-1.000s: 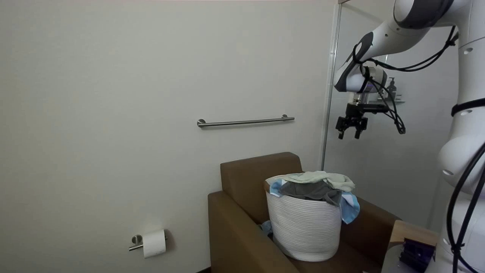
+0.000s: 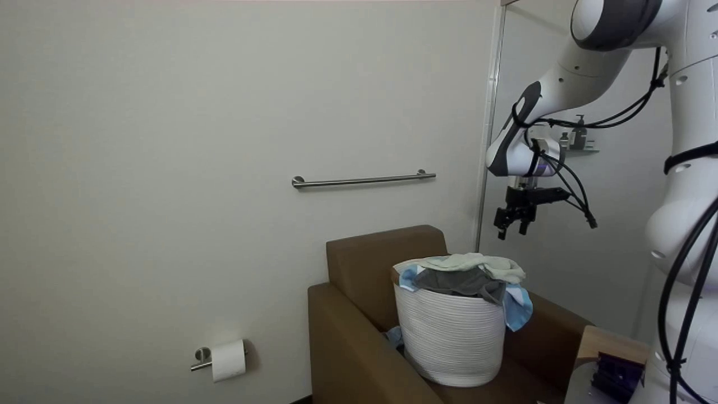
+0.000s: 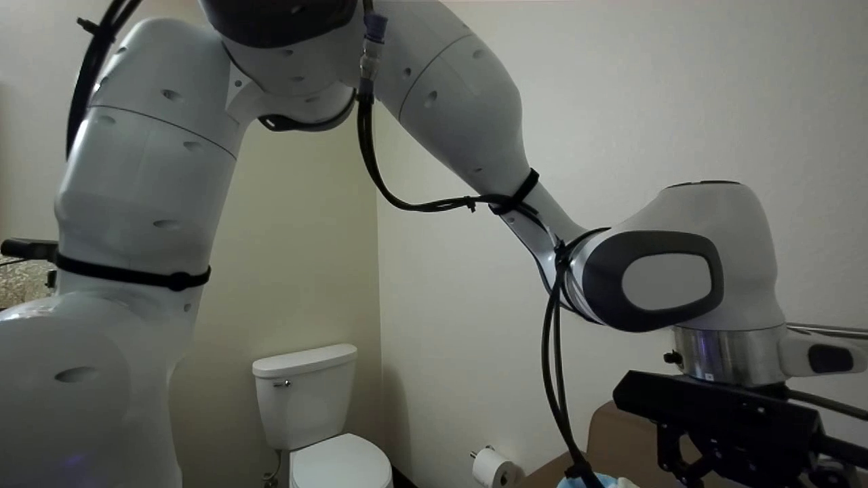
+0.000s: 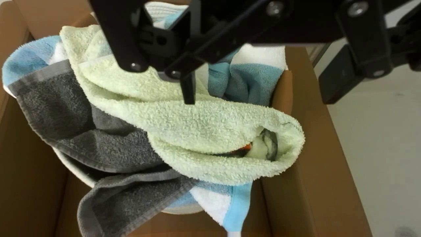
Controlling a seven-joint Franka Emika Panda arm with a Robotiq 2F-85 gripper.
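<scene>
Towels are heaped over the top of a white ribbed basket (image 2: 449,336) standing on a brown armchair. Uppermost is a pale green towel (image 4: 213,130), folded with a small opening at one end where something dark and orange shows. A dark grey towel (image 4: 114,146) and blue-and-white towels (image 4: 250,79) hang around it. My gripper (image 2: 512,232) is above the basket's right side, apart from the cloth. In the wrist view its fingers (image 4: 188,90) are spread wide over the pale green towel, with nothing held. What lies deeper in the basket is hidden.
The armchair's backrest (image 2: 387,262) and arms surround the basket. A metal towel bar (image 2: 367,180) is fixed to the wall behind. At the lower right stands a small table (image 2: 616,344) with a dark purple item. Space above the towels is clear.
My arm has lowered, bringing the gripper down toward the towels and slightly left in exterior view 1. The basket and towels have stayed put.
</scene>
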